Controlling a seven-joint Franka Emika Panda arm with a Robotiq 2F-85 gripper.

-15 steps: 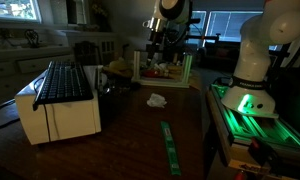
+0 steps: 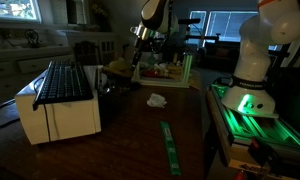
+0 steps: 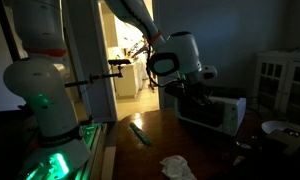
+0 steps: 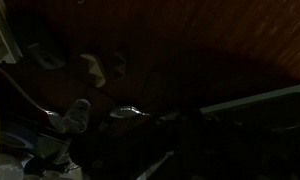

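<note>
In exterior view 1 the white arm reaches in from the right, and my gripper [image 2: 139, 50] hangs above the clutter at the back of the table. In exterior view 2 the gripper [image 3: 202, 94] is dark against the white oven-like box [image 3: 228, 112]. It seems shut, with nothing visible between its fingers. The wrist view is very dark: a shiny spoon-like piece [image 4: 126, 112], a clear glass [image 4: 77, 115] and a small tan object [image 4: 93, 69] show. The fingers cannot be made out there.
A black keyboard [image 2: 66, 82] leans on the white box [image 2: 70, 118] at left. A crumpled white cloth [image 2: 156, 100] and a green strip [image 2: 170, 148] lie on the brown table [image 2: 115, 150]. A rack with colourful items [image 2: 162, 70] stands at the back.
In exterior view 1 the arm's wrist and gripper have moved left over the last second, from above the rack towards the clutter beside it. The table objects look unmoved.
</note>
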